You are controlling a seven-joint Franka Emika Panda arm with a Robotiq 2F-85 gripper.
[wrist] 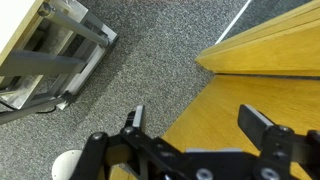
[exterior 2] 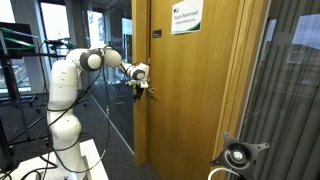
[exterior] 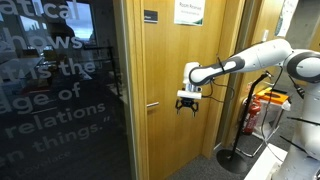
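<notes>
A tall wooden door (exterior: 168, 135) fills the middle of exterior view 1, its metal handle (exterior: 152, 104) near the left edge. My gripper (exterior: 187, 106) is in front of the door, to the right of the handle in that view, fingers pointing down. In the wrist view the two dark fingers (wrist: 136, 118) stand well apart, so the gripper is open. A small greyish piece shows low between them, too cut off to identify. Exterior view 2 has the gripper (exterior 2: 137, 96) beside the left edge of the door (exterior 2: 190, 100).
Dark lettered glass (exterior: 60, 100) stands left of the door. A black round stand base (exterior: 234, 160) rests on the floor beneath the arm, with a red-and-white object (exterior: 268, 98) behind. Grey carpet (wrist: 150, 60) and a metal frame (wrist: 60, 55) show in the wrist view.
</notes>
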